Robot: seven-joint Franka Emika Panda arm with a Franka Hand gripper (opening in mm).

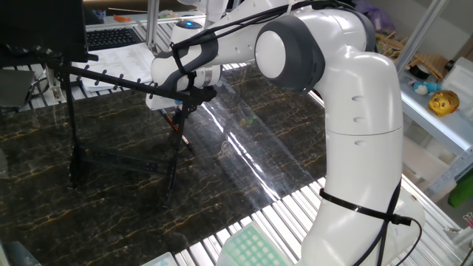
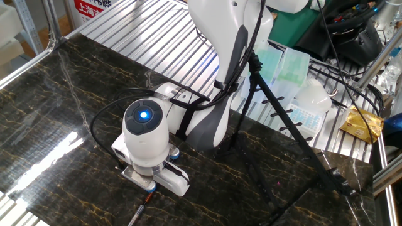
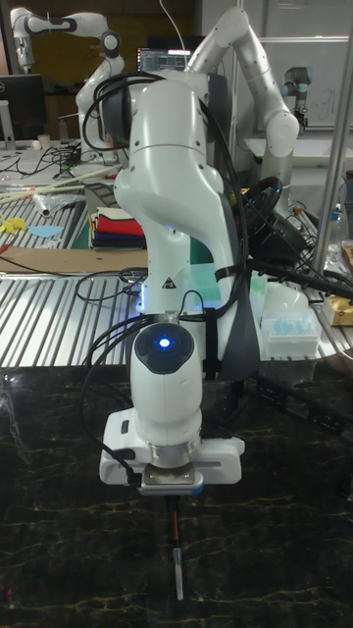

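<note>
My gripper (image 3: 174,490) points down over the dark marbled tabletop (image 3: 74,554), its white hand seen from above and in front. A thin brush- or pen-like stick (image 3: 177,554), dark and reddish near the hand and pale toward its far end, emerges from beneath it. In the second exterior view the same stick (image 2: 141,208) runs toward the lower edge. Part of the stick (image 1: 185,137) also shows behind the black stand in the first exterior view. The hand hides my fingers' grip area, so whether they hold the stick is unclear.
A black frame stand (image 1: 126,161) rises beside the arm. Pale plastic boxes (image 2: 292,66), a bottle (image 2: 312,95) and a gold packet (image 2: 362,123) sit on the slatted surface. A bright reflection lies on the glossy tabletop. Bare tabletop surrounds the hand.
</note>
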